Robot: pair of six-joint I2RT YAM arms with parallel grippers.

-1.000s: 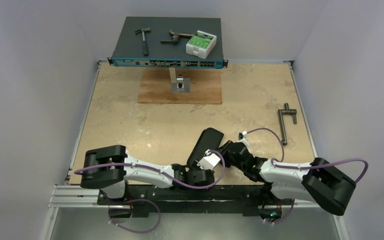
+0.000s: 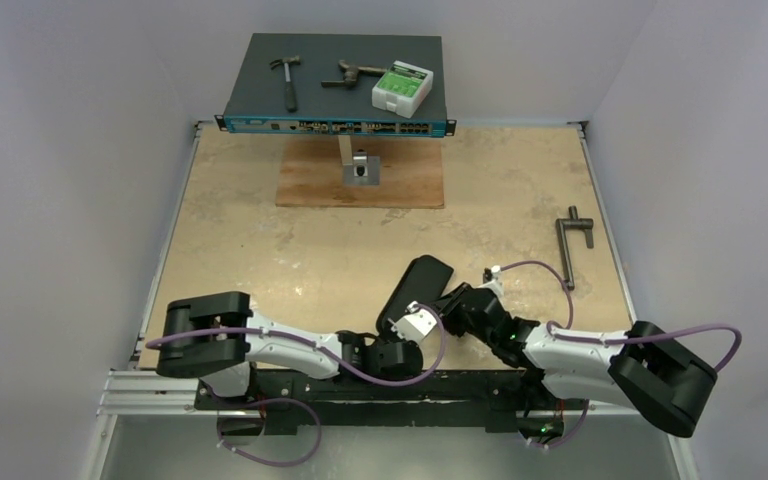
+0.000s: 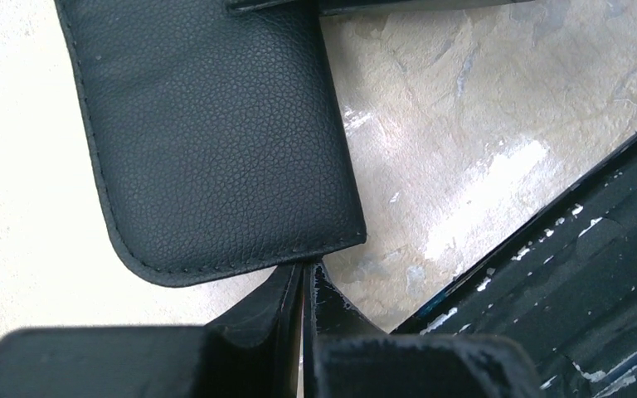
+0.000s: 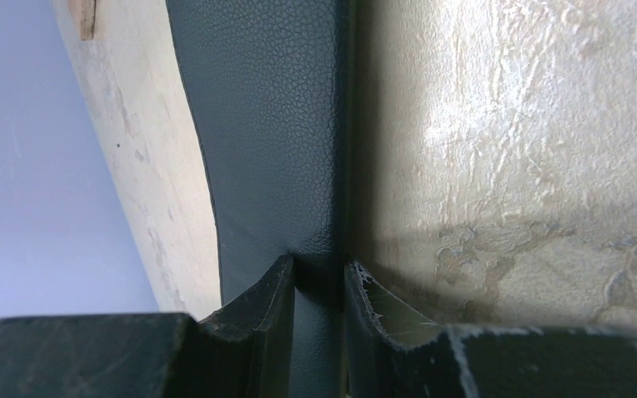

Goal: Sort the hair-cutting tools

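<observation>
A black leather case (image 2: 415, 283) lies at the front middle of the table, both grippers at it. In the left wrist view the case (image 3: 216, 141) has a stitched, rounded corner; my left gripper is shut at its lower edge, its tips partly hidden by the leather, with nothing visible between them. In the right wrist view my right gripper is shut on the long folded edge of the case (image 4: 265, 124). No cutting tools are visible outside the case.
A dark rack unit (image 2: 310, 50) at the back carries a hammer (image 2: 290, 92), another metal tool and a white box (image 2: 402, 86). A metal bracket (image 2: 565, 250) lies at the right. The table's middle and left are otherwise clear.
The right arm and the case have shifted slightly to the right in the top view; the left arm has moved only slightly.
</observation>
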